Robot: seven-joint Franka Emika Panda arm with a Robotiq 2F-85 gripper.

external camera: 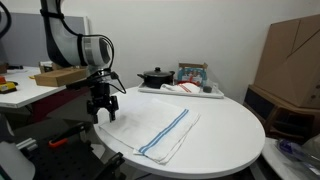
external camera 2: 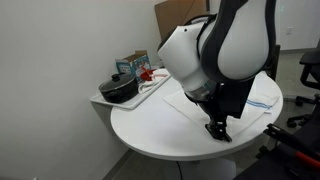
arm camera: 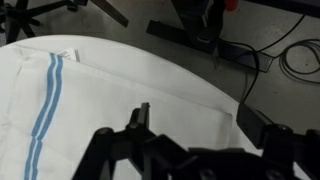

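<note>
A white towel [external camera: 140,122] with a blue stripe lies spread out on the round white table, seen in exterior view 1. My gripper [external camera: 104,110] stands over the towel's near-left end, low and close to the table edge. In the wrist view, the gripper has its fingers wide apart, with nothing held between them. A corner of the towel [arm camera: 190,108] shows between and beyond the fingers. Exterior view 2 has the gripper [external camera 2: 218,132] low at the towel's end; whether it touches the cloth I cannot tell.
A black pot [external camera: 156,78] and a small box [external camera: 191,73] stand on a white tray at the table's back. Bare table [external camera: 225,125] lies to the right. Beyond the near edge are the dark floor and cables [arm camera: 255,65].
</note>
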